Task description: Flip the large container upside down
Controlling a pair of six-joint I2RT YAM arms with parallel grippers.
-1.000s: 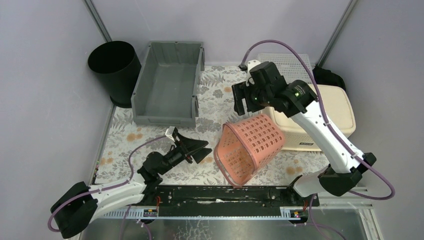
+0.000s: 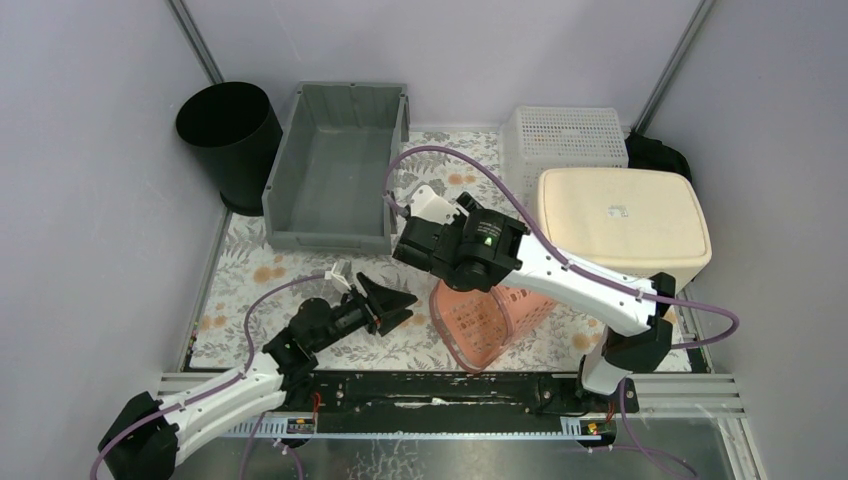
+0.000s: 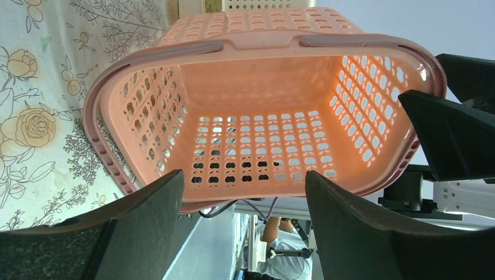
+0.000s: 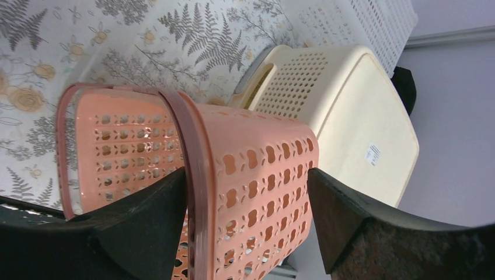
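Observation:
The pink perforated basket [image 2: 470,325] lies on its side on the patterned sheet, its mouth facing left toward my left arm. In the left wrist view I look straight into the basket [image 3: 257,128]; my left gripper stands open before the mouth with nothing between its fingers. My right gripper is part open, over the far end of the basket's rim [image 4: 201,192], which shows between its fingers, close to the left one. From above, the right arm hides that end of the basket.
A large grey bin [image 2: 273,205] stands upright at the back left, beside a black bucket [image 2: 240,165]. A cream lidded box [image 2: 620,220] sits close behind the basket on the right, with a white crate [image 2: 570,130] farther back. Bare sheet [image 2: 345,352] lies around the left gripper.
My right arm has swung left and toward the front, from beyond the basket to over its far rim. The left gripper has barely shifted, and the basket lies as before.

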